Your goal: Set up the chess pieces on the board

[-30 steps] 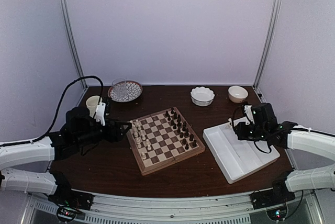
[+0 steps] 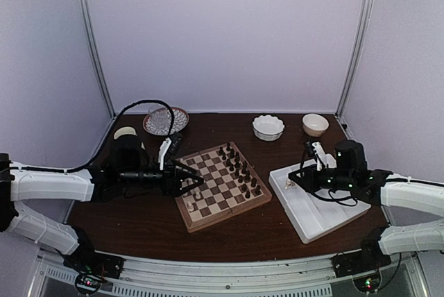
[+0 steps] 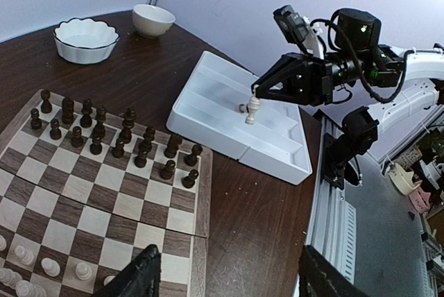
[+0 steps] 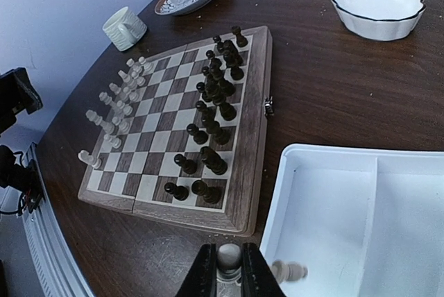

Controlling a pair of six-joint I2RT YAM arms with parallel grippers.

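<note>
The chessboard lies mid-table, dark pieces in two rows along its right side. White pieces stand along the left side. My right gripper is shut on a white chess piece, held above the left edge of the white tray. Another white piece lies in the tray just beyond it. Over the board's left part hangs my left gripper, its fingers spread with nothing between them. From the top, that arm covers some white pieces.
Behind the board stand a fluted white bowl and a plain bowl. A patterned plate with a glass sits at the back left, near a mug. Bare table separates board and tray.
My left gripper has moved right, from the board's left edge to over the white pieces. The right gripper has come left and toward the front, carrying its white piece.
</note>
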